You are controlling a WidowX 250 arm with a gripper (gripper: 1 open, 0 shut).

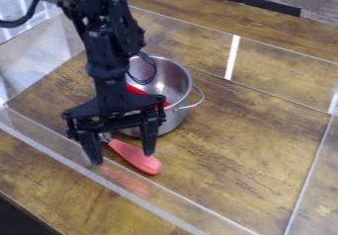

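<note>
My black gripper (122, 140) hangs low over the pink-handled utensil (141, 160), its two fingers apart and pointing down, open. The utensil lies on the wooden table in front of the pot, its metal head hidden by the gripper. A steel pot (175, 88) with wire handles stands behind the gripper, mostly covered by the arm; a bit of red shows inside it.
Bare wooden table (251, 130) fills the right side, with a pale strip farther back. A clear edge or panel runs along the left and front.
</note>
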